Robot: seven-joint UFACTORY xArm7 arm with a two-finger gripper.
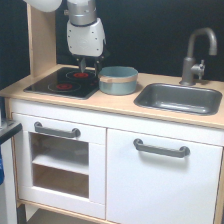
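A grey-green pot [119,86] stands upright on the wooden counter, just right of the black cooktop. My gripper [89,70] hangs below the white arm [86,38], over the back of the cooktop and close to the pot's left rim. Its dark fingers blend into the dark wall, so their spacing is unclear. Whether they touch the pot cannot be made out. Two reddish rings mark the cooktop [62,84].
On the right, a grey sink [180,98] with a tall tap [192,62] is set into the counter. Below are an oven door [62,165] and a cabinet door [160,180], both closed. Bare counter is narrow around the pot. A wooden post [42,42] rises at the left.
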